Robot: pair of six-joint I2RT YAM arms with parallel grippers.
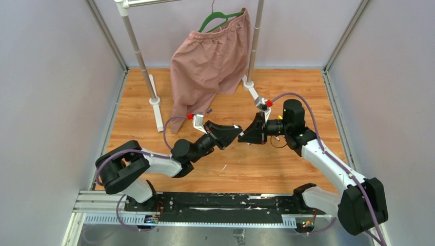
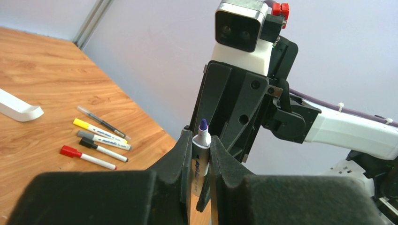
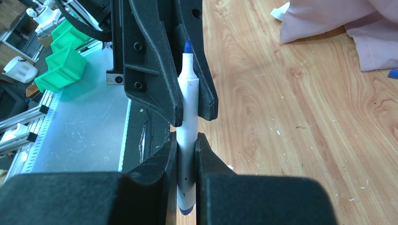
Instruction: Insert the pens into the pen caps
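Both grippers meet at table centre in the top view, my left gripper from the left, my right gripper from the right. A white marker with a blue tip stands upright between my right gripper's shut fingers in the right wrist view, the other gripper's fingers around its upper part. The left wrist view shows the blue-tipped marker between my left gripper's fingers; whether they grip it is unclear. Several capped markers lie on the table, among them a red one and a yellow one.
Pink shorts hang from a rack at the back, their hem reaching the table. The rack's white foot stands at left. The wooden table is mostly clear in front of the grippers.
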